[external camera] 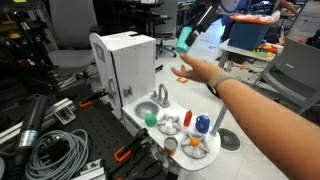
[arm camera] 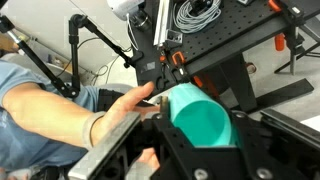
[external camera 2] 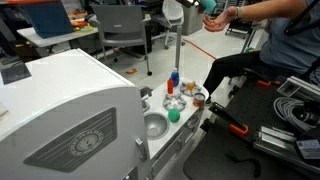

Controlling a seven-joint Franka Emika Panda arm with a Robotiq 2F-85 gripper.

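Note:
A teal cup (external camera: 184,40) is held high above the white counter, at the top of exterior view 1. My gripper is shut on it, with the dark fingers on either side of its body. The cup's rounded end fills the middle of the wrist view. A person's bare hand (external camera: 193,68) reaches in from the right, just below the cup. In the wrist view that hand (arm camera: 128,103) is beside the cup; whether it touches cannot be told.
On the counter are a green ball (external camera: 152,119), a red bottle (external camera: 187,118), a blue bottle (external camera: 202,124), a brownish can (external camera: 170,146) and two grey burners, one with an orange ball (external camera: 194,141). A sink (external camera: 146,109) and a white cabinet (external camera: 126,60) stand to the left. The person's forearm blocks the right side.

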